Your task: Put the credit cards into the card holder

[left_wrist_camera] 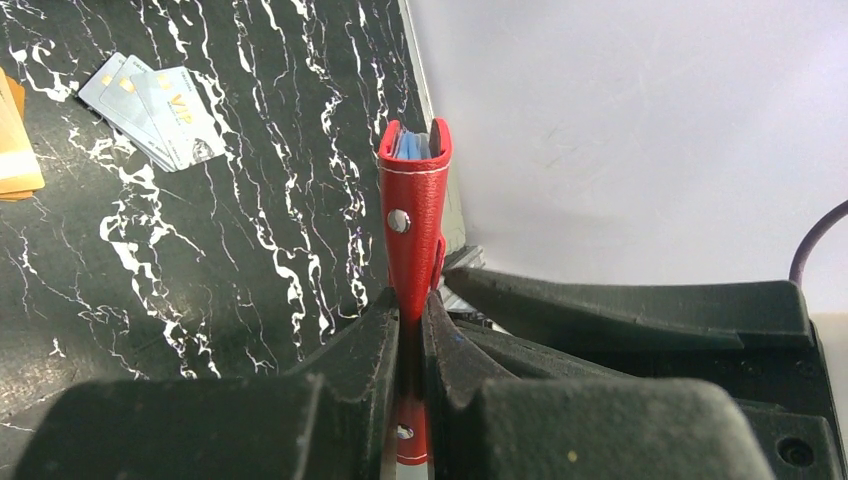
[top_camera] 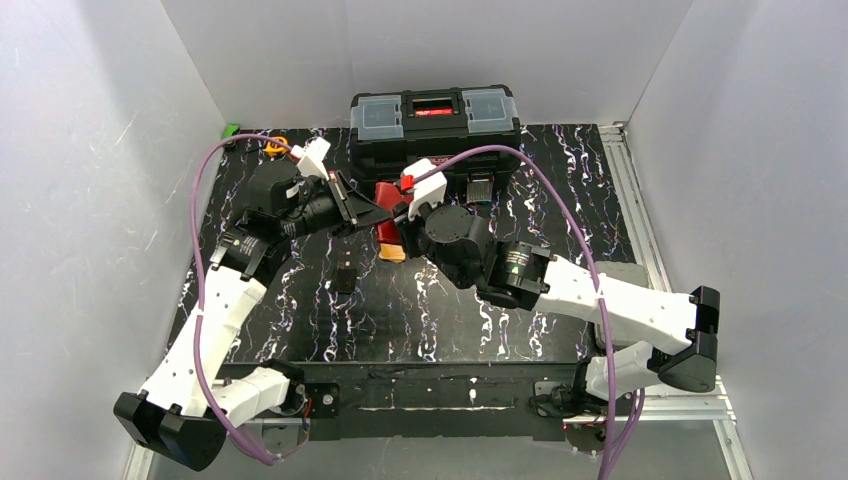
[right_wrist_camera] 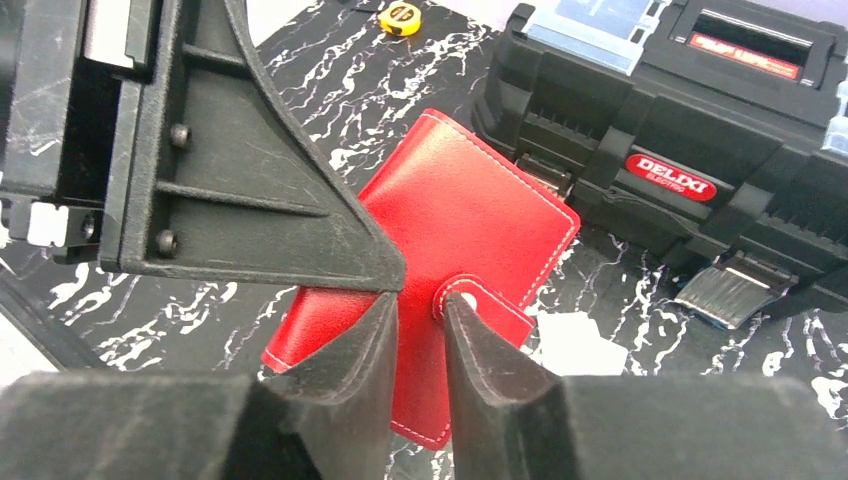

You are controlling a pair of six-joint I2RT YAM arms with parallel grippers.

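Observation:
The red card holder (left_wrist_camera: 412,220) is upright and folded, with blue-toned card edges (left_wrist_camera: 412,146) showing in its top. My left gripper is shut on it, and one of its black fingers (right_wrist_camera: 270,190) lies across the red face in the right wrist view. At the holder's snap tab (right_wrist_camera: 485,305), my right gripper is open, a narrow gap between its fingertips. Whether it touches the tab, I cannot tell. Silver VIP cards (left_wrist_camera: 155,112) lie fanned on the table. Gold cards (left_wrist_camera: 15,150) rest at the left edge of that view.
A black toolbox (top_camera: 435,130) stands at the back, close behind the holder. A yellow tape measure (right_wrist_camera: 400,18) lies at the back left. On the table is a small dark object (top_camera: 346,278).

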